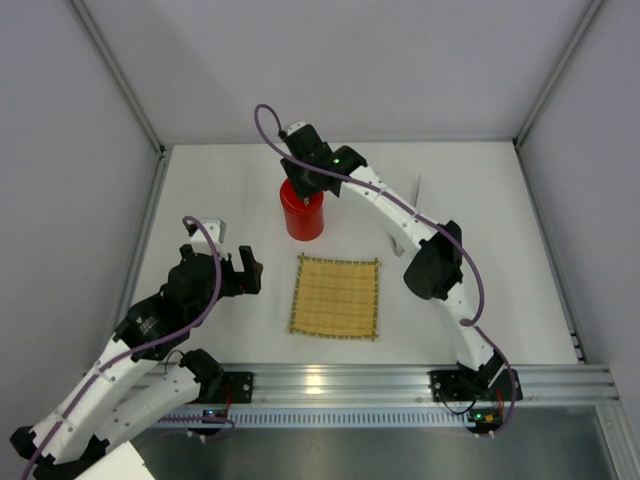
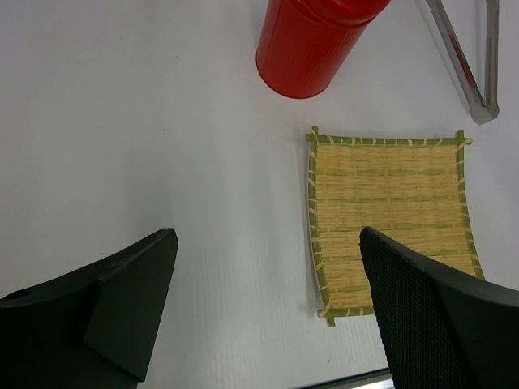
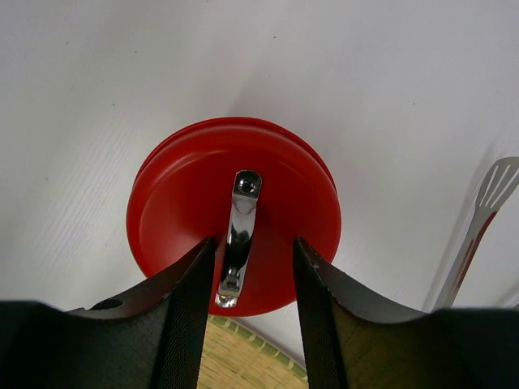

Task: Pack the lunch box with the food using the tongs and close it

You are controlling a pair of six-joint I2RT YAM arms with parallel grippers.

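Observation:
A red cylindrical lunch box stands at the back middle; its lid carries a metal handle. My right gripper is open over the lid, one fingertip either side of the handle. My left gripper hangs open at the left, nothing between its fingers. A bamboo mat lies in front of the lunch box. To the right of the box are metal tongs with slotted ends.
The white table is clear on the right and at the far left. Walls and metal rails border it; the front rail runs below the mat.

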